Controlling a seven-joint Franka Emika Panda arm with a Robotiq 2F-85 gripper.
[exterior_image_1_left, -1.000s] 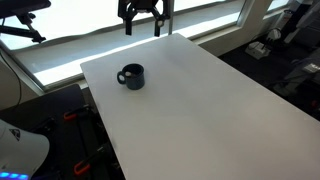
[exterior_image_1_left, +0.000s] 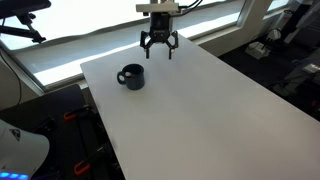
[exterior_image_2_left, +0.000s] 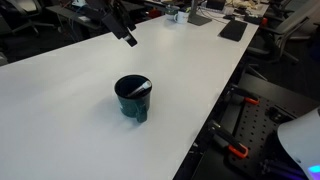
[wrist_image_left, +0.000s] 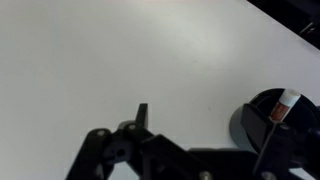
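A dark mug (exterior_image_1_left: 134, 80) stands upright on the white table. In exterior view 2 its handle faces the front, and a small white object (exterior_image_2_left: 142, 87) leans inside it. My gripper (exterior_image_1_left: 158, 50) hangs above the table, beyond the mug and a little to its right in exterior view 1, apart from it. Its fingers are spread wide with nothing between them. The wrist view shows bare table between the fingers; the mug (wrist_image_left: 238, 128) lies at the lower right, partly hidden behind one finger (wrist_image_left: 258, 130), with the white object (wrist_image_left: 286, 105) visible in it.
The white table (exterior_image_1_left: 200, 115) is bare over its middle and right. A black chair-like frame (exterior_image_2_left: 265, 125) stands off the table's edge. Farther off are cluttered items, including a dark flat object (exterior_image_2_left: 233, 30).
In exterior view 1 my gripper has moved right and lower over the past second. It stays open. The mug has not moved.
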